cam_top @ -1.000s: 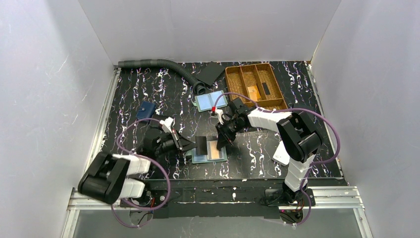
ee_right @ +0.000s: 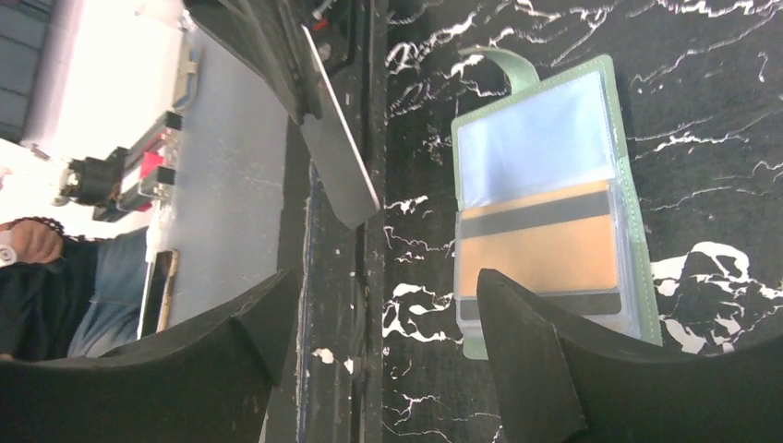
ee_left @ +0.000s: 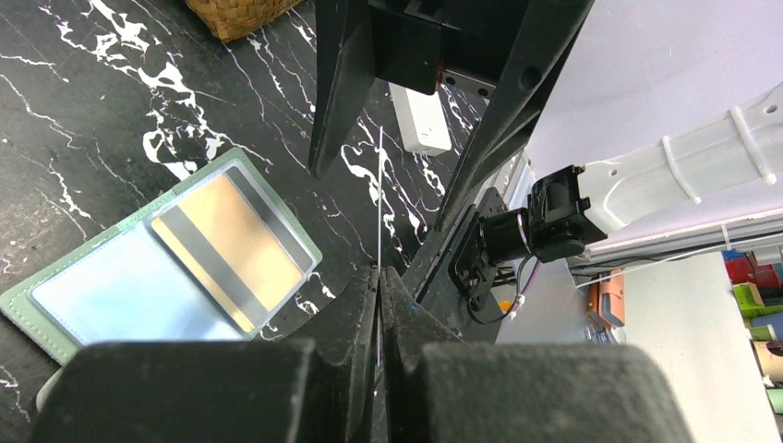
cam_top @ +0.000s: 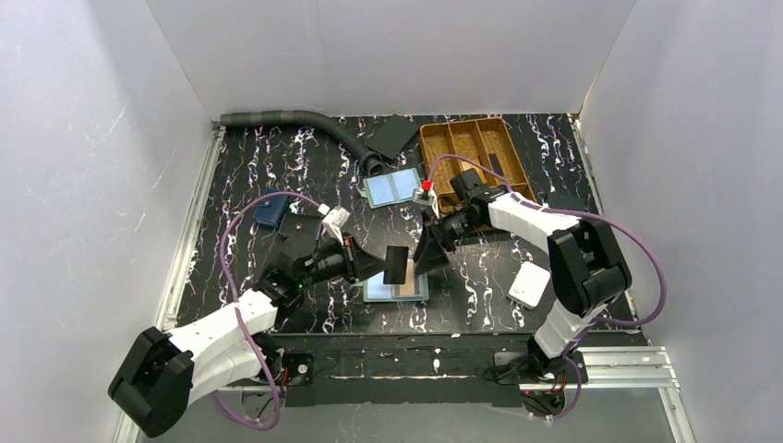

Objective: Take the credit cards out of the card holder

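Note:
The open card holder (ee_left: 102, 277) lies on the marble surface at front centre, pale blue pocket on one side, a tan striped card (ee_right: 536, 249) on the other. Above it a dark card (cam_top: 395, 265) is held upright by my left gripper, shut on it; in the left wrist view it shows edge-on, in the right wrist view (ee_right: 337, 166) at upper left. My right gripper is open over the holder's right side, nothing between its fingers, to the right of the held card.
A second holder (cam_top: 392, 186) lies behind. A divided woven tray (cam_top: 439, 138) stands back right, a white block (cam_top: 529, 284) at right, a blue wallet (cam_top: 271, 210) at left, a black hose (cam_top: 277, 119) along the back.
My left gripper has moved right and slightly toward the back with the dark card, off the holder's left part. My right gripper has risen and shifted right, away from the holder.

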